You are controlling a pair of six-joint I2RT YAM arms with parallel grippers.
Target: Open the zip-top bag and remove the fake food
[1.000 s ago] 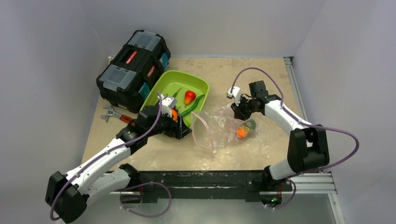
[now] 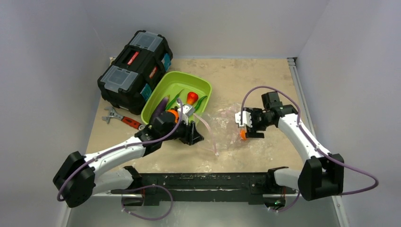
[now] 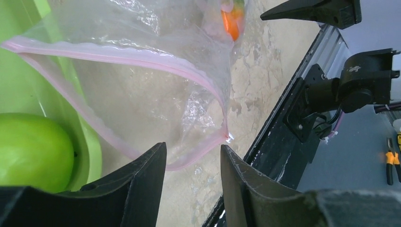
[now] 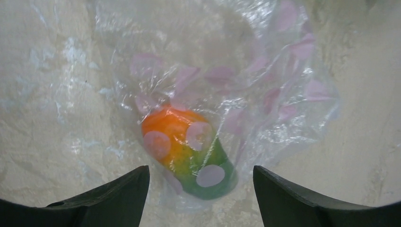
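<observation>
The clear zip top bag (image 2: 220, 127) lies on the table, its pink-edged mouth (image 3: 113, 56) gaping toward my left gripper. That gripper's fingertips show slightly apart at the mouth's edge; what, if anything, is between them is unclear. Inside the bag's right part lies an orange-and-green fake food piece (image 4: 189, 151), with my right gripper open over it, fingers on either side. A green tub (image 2: 168, 80) beside the bag holds other fake food, including a red pepper (image 2: 192, 98) and an eggplant (image 2: 158, 109).
A black toolbox (image 2: 135, 71) stands at the back left, with a red-handled wrench (image 2: 130, 122) in front of it. The table is clear at the back right and along the front. Walls bound the sides and back.
My right gripper has moved right and toward the front, over the food in the bag. My left gripper has moved slightly right and toward the front.
</observation>
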